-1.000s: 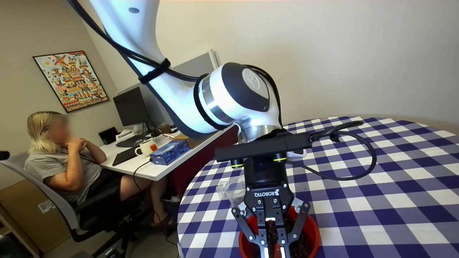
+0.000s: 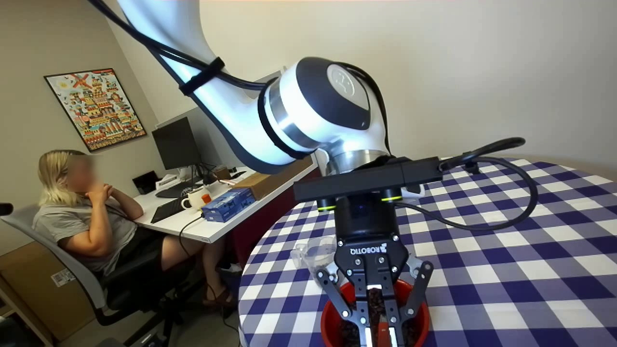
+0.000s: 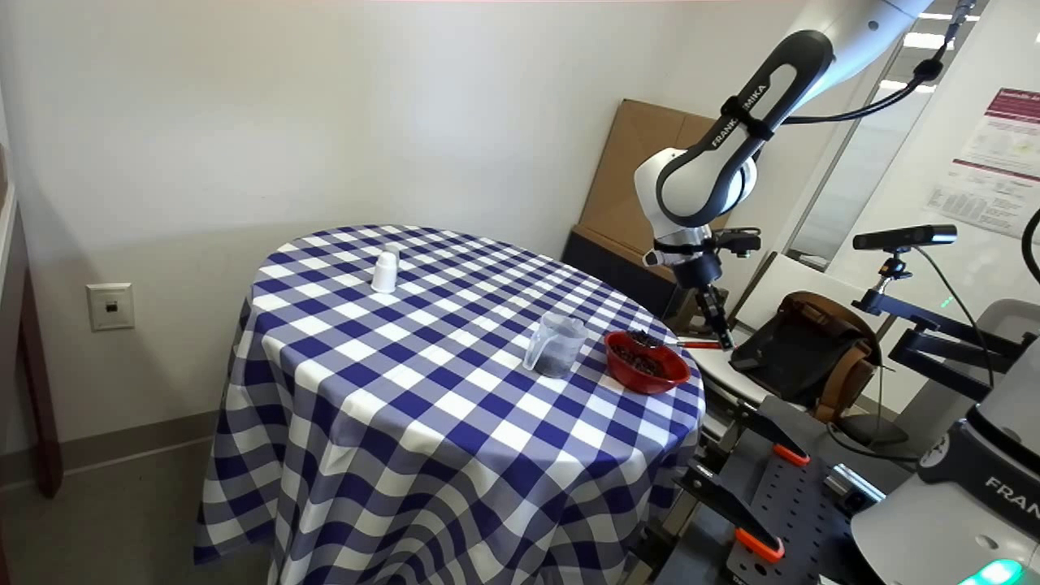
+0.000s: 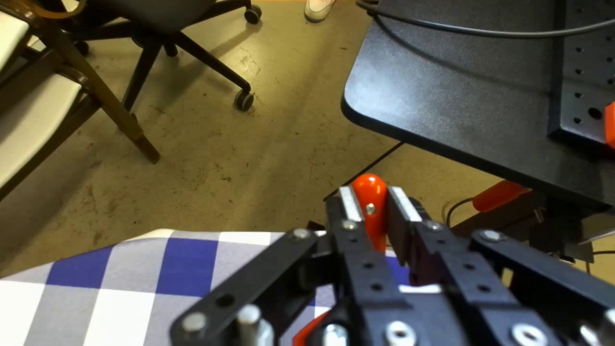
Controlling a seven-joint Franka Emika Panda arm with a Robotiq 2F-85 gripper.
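My gripper is shut on the red handle point(image 4: 369, 190) of a utensil, which sits between the two fingers in the wrist view. From the second exterior view, that handle reaches left from the fingertips to a dark utensil head point(image 3: 643, 338), at the far rim of a red bowl point(image 3: 648, 387). Small dark pieces point(image 3: 635, 361) that look like beans lie in the bowl. Whether the head carries any of them cannot be told. The first exterior view has the gripper point(image 2: 379, 336) in front of the bowl, hiding much of its contents.
A clear pitcher point(image 3: 556, 343) stands beside the bowl, with something dark low inside. Farther off is a white cup-like object point(image 3: 385, 272). The checkered table point(image 3: 468, 292) has wide free room between them. The bowl stands near the table's edge.
In the first exterior view, my gripper has risen a little and shifted right, and more of the red handle shows between its fingers. The bowl has stayed in place.
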